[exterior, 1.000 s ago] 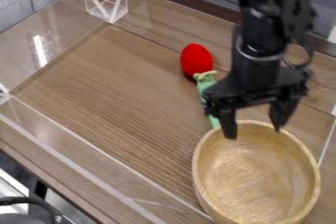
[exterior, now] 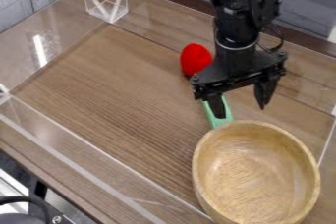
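Note:
My black gripper (exterior: 234,89) stands open over the middle right of the wooden table, its fingers spread left and right above a green object (exterior: 218,115), which it partly hides. A red rounded object (exterior: 195,61) lies just behind and left of the gripper. A large pale wooden bowl (exterior: 252,196) sits at the front right, below the green object.
A clear plastic holder (exterior: 108,2) stands at the back left. The front left and middle of the table (exterior: 98,100) are clear. A raised edge borders the table at the left, and black cabling shows at the lower left.
The gripper has moved up and back, away from the bowl, uncovering more of the table around it. The red object, green object and bowl look unmoved.

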